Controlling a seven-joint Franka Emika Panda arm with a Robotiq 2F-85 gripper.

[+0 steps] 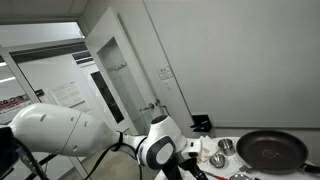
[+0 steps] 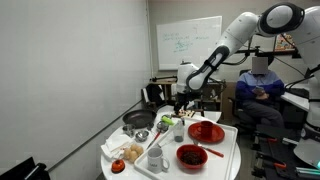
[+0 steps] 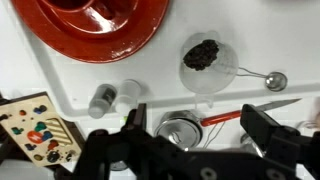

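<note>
My gripper stands open above the table, its two dark fingers wide apart and nothing held between them. Ahead of the fingertips in the wrist view is a clear cup [image 3: 224, 72] with dark bits in it. Below it, partly behind the left finger, sits a small metal cup [image 3: 178, 128]. A red-handled knife [image 3: 240, 112] lies across the gap towards the right finger. In exterior view 1 the gripper [image 1: 194, 164] is low at the table's left end, its fingers hard to make out.
A red plate [image 3: 85, 40] with a red cup on it, two small shakers [image 3: 102, 100] and a picture board [image 3: 40, 130] lie to the left in the wrist view. A measuring spoon [image 3: 275, 80] is at right. A dark pan [image 1: 272, 150] stands by the wall.
</note>
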